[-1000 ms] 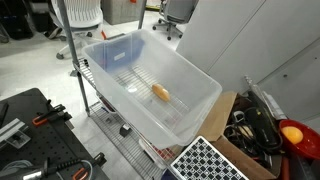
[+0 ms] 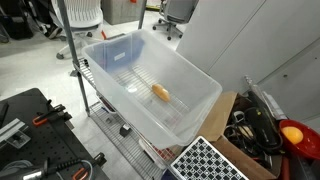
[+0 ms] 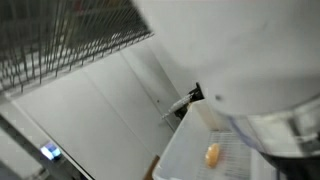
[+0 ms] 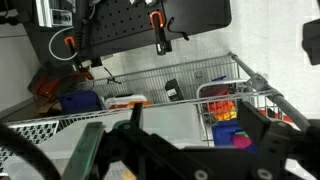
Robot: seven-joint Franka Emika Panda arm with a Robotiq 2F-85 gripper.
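An orange, rounded object [image 2: 160,92] lies on the floor of a large clear plastic bin [image 2: 203,112] in exterior view 1. The same orange object [image 3: 212,154] shows in exterior view 2, with bare bin floor around it. At the bottom of the wrist view my gripper has its two dark fingers [image 4: 136,120] spread wide, and nothing is held between them. Part of the bin's pale rim [image 4: 165,110] runs beneath the fingers. The gripper is outside exterior view 1. My pale arm blocks much of exterior view 2.
A wire rack [image 2: 128,148] stands under the bin. Beside it are a cardboard box [image 2: 218,118] with dark tools and a red container [image 2: 300,140]. A black table [image 4: 150,22] with a cable and clamps lies across the top of the wrist view.
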